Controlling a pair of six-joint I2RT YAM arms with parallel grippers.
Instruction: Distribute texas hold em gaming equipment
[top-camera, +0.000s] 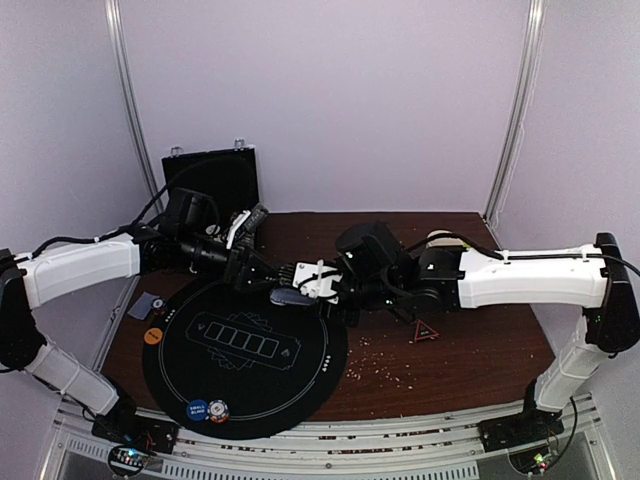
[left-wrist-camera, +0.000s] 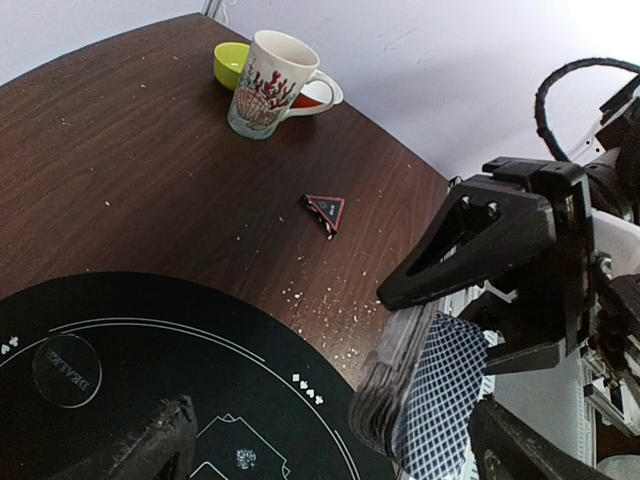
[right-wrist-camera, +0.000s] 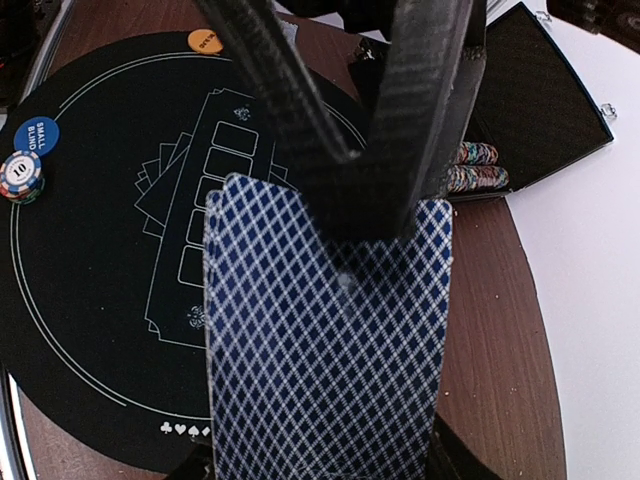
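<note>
A deck of blue-backed cards (right-wrist-camera: 325, 340) is pinched by its sides in my right gripper (top-camera: 308, 284), above the right part of the round black mat (top-camera: 190, 378). In the left wrist view this deck (left-wrist-camera: 440, 395) stands tilted, its layered edge showing. My left gripper is open, and the deck appears near its right finger; contact cannot be told. In the right wrist view one dark left-gripper finger (right-wrist-camera: 420, 130) overlaps the deck's top. The clear dealer button (left-wrist-camera: 68, 370) lies on the mat.
On the mat sit a small blind button (top-camera: 197, 410), a chip stack (top-camera: 218, 412) and an orange button (top-camera: 153, 336). The open chip case (top-camera: 238, 175) stands behind. A mug (left-wrist-camera: 272, 85) and a red-edged triangle (left-wrist-camera: 325, 210) are on the table, with crumbs nearby.
</note>
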